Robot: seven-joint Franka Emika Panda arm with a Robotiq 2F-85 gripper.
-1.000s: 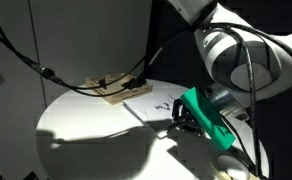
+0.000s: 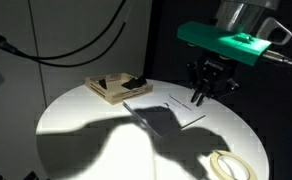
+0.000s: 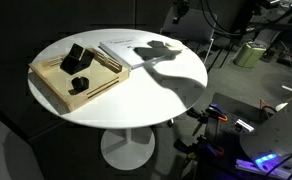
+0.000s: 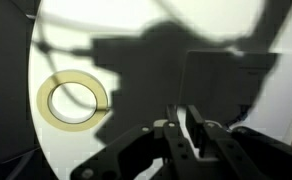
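My gripper hangs above the round white table, its two fingers a little apart and nothing visible between them. In exterior view 1 the gripper (image 2: 198, 97) is over the right part of the table, near a flat white panel or book (image 2: 158, 112). A tan ring like a tape roll (image 2: 214, 166) lies flat near the table's edge. The wrist view has the ring (image 4: 43, 101) left of the fingers, clear of them, and the panel (image 4: 221, 88), darkened by shadow, on the right.
A shallow wooden tray (image 3: 92, 97) holds a black block-like item (image 3: 77, 58) and a small dark round one (image 3: 80, 83). Much of the white tabletop (image 3: 151, 105) is bare. Cables loop beside the arm.
The gripper has risen and swung from low over the table, uncovering more of the tan ring and the panel. The ring, panel and tray appear to be where they were.
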